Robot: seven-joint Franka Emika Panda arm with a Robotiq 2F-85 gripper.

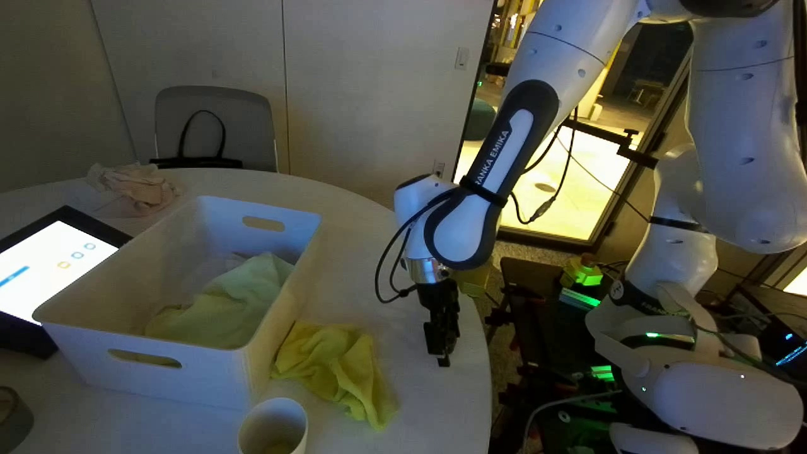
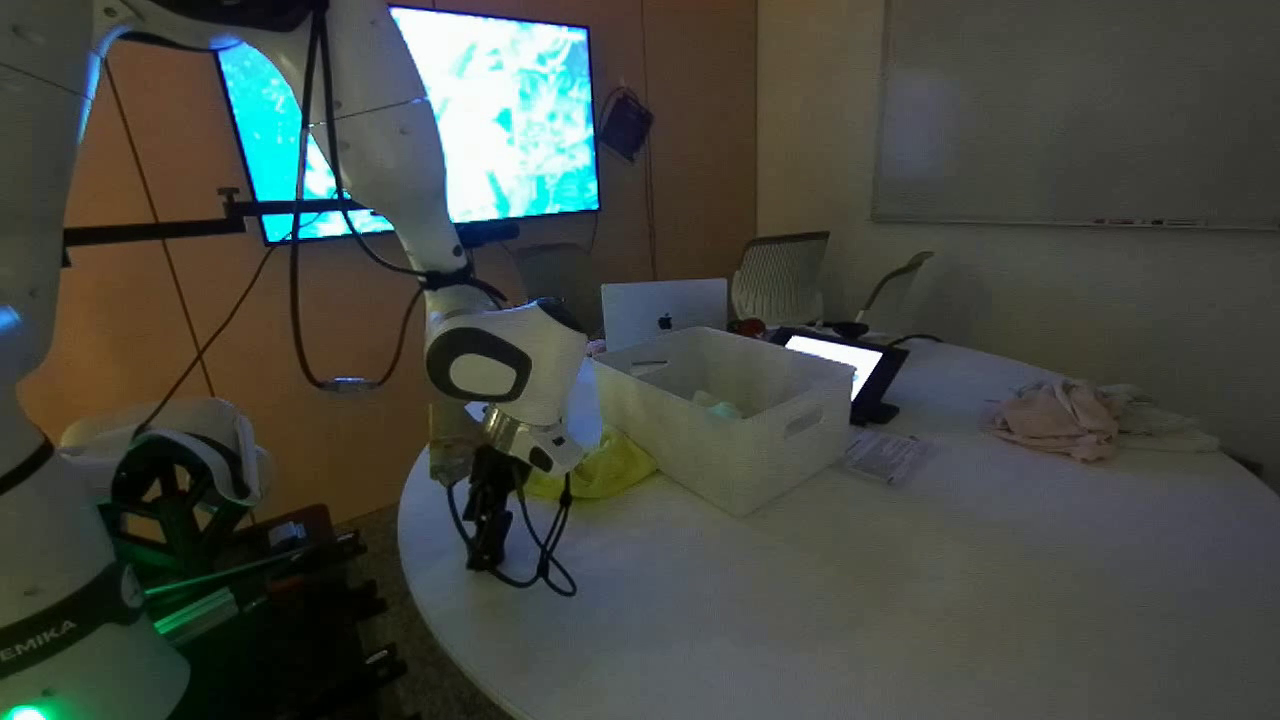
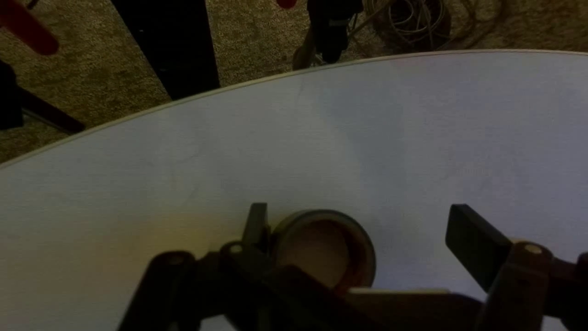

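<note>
Seen in the wrist view, my gripper is open above the white table. A small round object with a dark rim and brownish inside lies between its spread fingers. It is close to the left finger, with a wide gap to the right finger; whether the left one touches it I cannot tell. In exterior view 1 the gripper points down at the tabletop near the right edge, hiding most of the round object. Exterior view 2 shows the gripper low over the table.
A yellow cloth lies left of the gripper, beside a white bin holding a pale green cloth. A white cup stands in front. The tablet and a pink cloth are farther left.
</note>
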